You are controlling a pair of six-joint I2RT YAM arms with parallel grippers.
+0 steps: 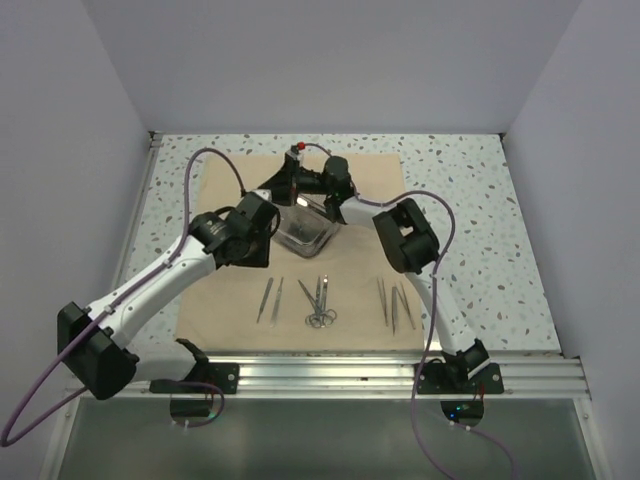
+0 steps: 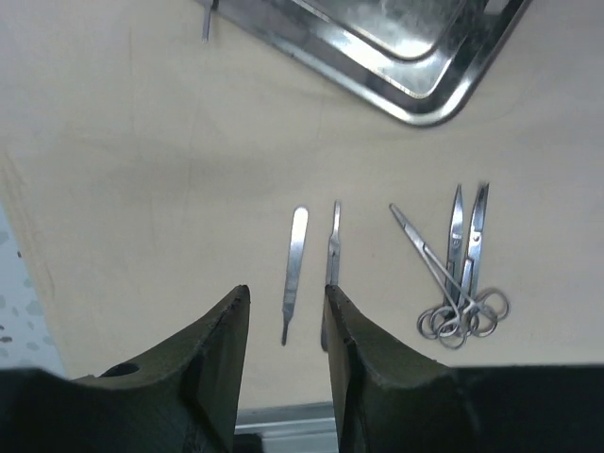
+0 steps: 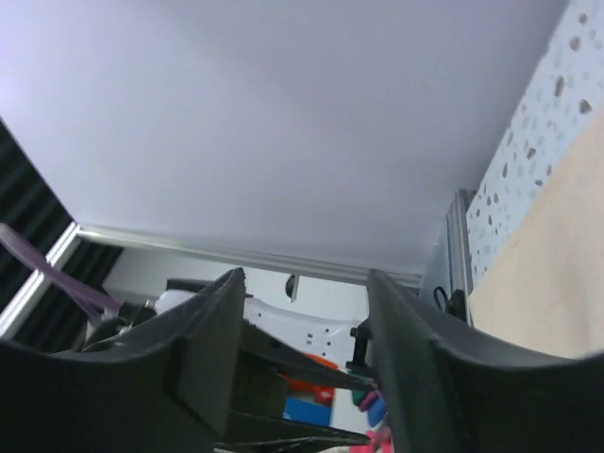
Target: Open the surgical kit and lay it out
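The metal tray [image 1: 303, 228] lies slanted on the tan mat, partly covered by the right arm. Its corner [image 2: 434, 109] fills the top of the left wrist view. My left gripper is open, with nothing between its fingers, above the mat left of the tray. Along the mat's front lie two slim knife-like tools [image 2: 294, 274], several scissor-type tools [image 2: 460, 274] and thin tweezer-like tools [image 1: 394, 308]. My right gripper points sideways over the tray's back-left part, fingers apart and blurred; no held object shows between them.
A short metal rod [image 2: 207, 21] shows by the tray's edge. Both grippers are close together by the tray's left side. Speckled table [image 1: 480, 230] to the right is clear. Grey walls [image 1: 590, 200] bound the sides and back.
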